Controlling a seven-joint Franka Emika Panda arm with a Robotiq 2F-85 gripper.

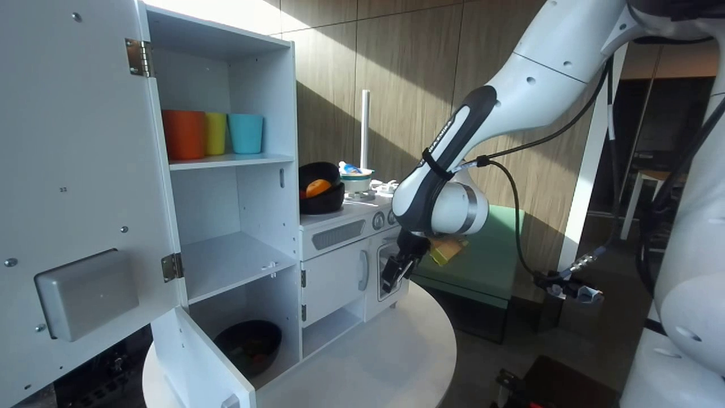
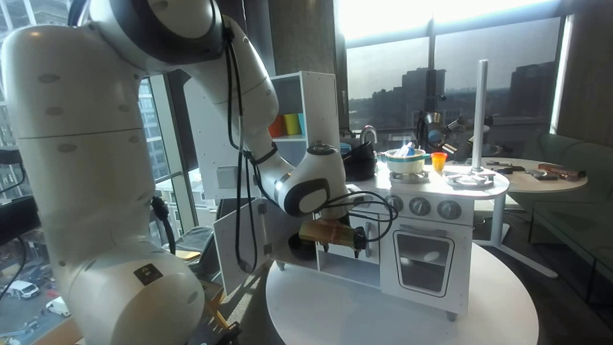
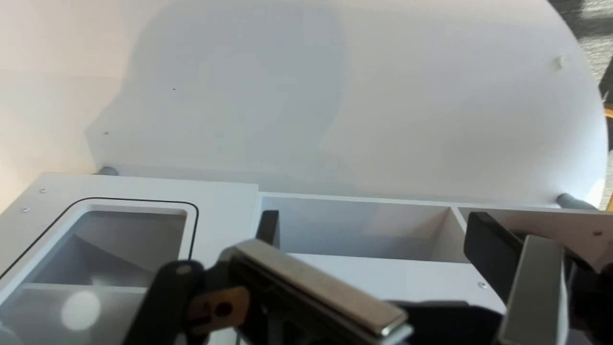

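My gripper is open in the wrist view, its two fingers wide apart with only white cabinet behind the gap. In exterior view 1 it hangs tilted in front of the toy kitchen's oven side, clear of the lower cabinet door. That door stands part open, its free edge crossing in front of the bottom compartment. Inside the compartment sits a black bowl with coloured items, partly hidden by the door. Exterior view 2 shows the same door swung out to the left of the kitchen.
The large upper door is wide open. Orange, yellow and blue cups stand on the upper shelf. Black bowls and a pot are on the kitchen top. The round table's front is clear.
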